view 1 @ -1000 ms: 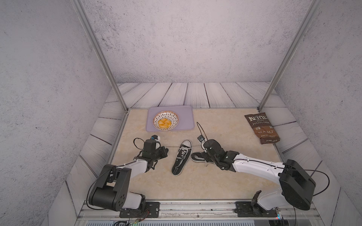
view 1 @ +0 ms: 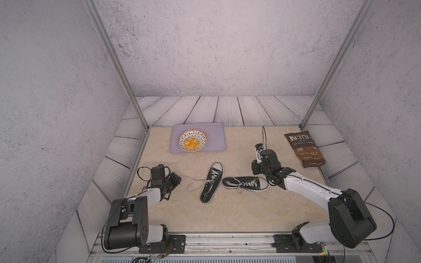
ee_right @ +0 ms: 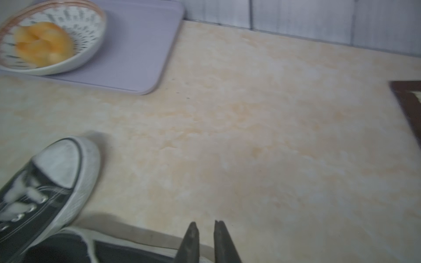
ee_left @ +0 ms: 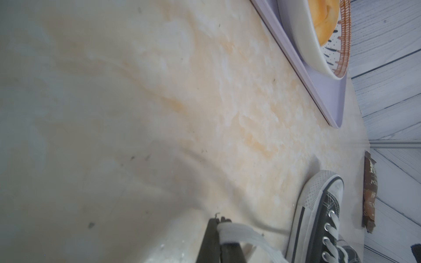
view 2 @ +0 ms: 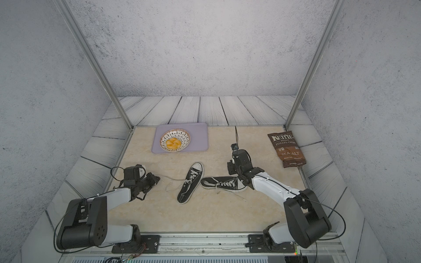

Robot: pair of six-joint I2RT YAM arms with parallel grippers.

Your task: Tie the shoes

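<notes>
Two black canvas shoes with white laces lie on the table. The left shoe [view 1: 211,184] points its toe toward the back; the right shoe [view 1: 241,183] lies sideways with its toe to the right. To the left of them, my left gripper is shut on a white lace [ee_left: 245,233] that runs to the left shoe. Another lace end [view 1: 193,186] lies loose beside that shoe. My right gripper hovers just beyond the right shoe, its fingers a little apart and nothing visible between them. The right arm partly hides that shoe's toe.
At the back left, a lilac tray [view 1: 219,135] bears a patterned bowl [view 1: 202,135] with orange pieces in it. A brown chip bag [view 1: 305,149] lies at the right edge. Bare table [view 1: 236,214] stretches in front of the shoes.
My left gripper has drawn left and slightly toward the front. My right gripper has moved right and back. The lace stretched between them has slackened, with one end now lying loose by the left shoe.
</notes>
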